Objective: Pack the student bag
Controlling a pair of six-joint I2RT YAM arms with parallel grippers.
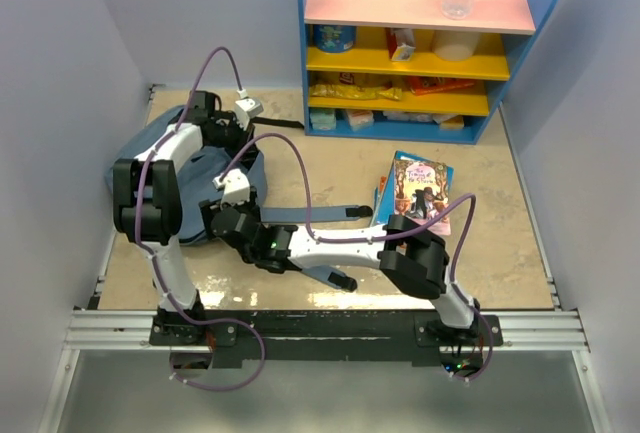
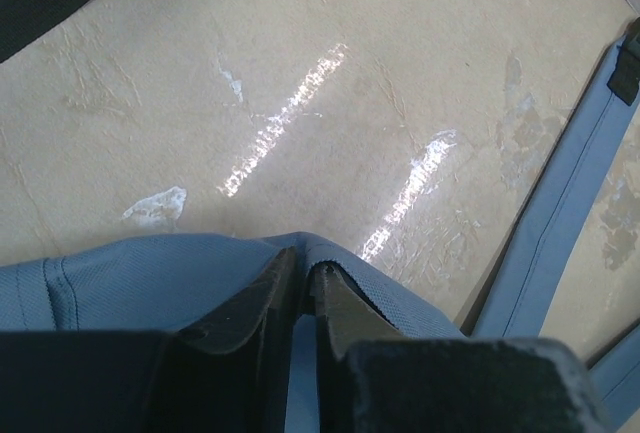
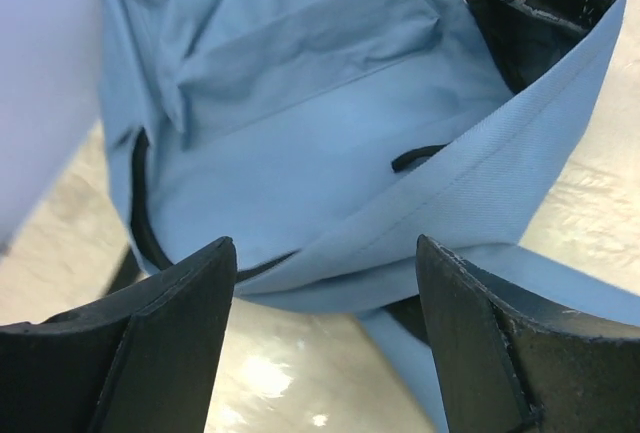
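Observation:
The blue student bag (image 1: pixel 190 193) lies at the left of the floor, its mouth facing right and its near part behind my arms. In the left wrist view, my left gripper is closed in on the bag's raised rim (image 2: pixel 350 268), a fold of cloth running between its nearly touching fingers. My right gripper stands wide open, its fingers (image 3: pixel 205 283) apart at the near edge of the bag's mouth. Beyond those fingers, the cloth rim (image 3: pixel 400 213) shows, not pinched. The bag's inside looks empty where it shows.
Books (image 1: pixel 420 193) lie stacked to the right, partly behind my right arm. A blue shelf with yellow boards (image 1: pixel 400 98) holding several items stands at the back. Blue straps (image 1: pixel 315 214) stretch right from the bag. Floor between bag and books is mostly clear.

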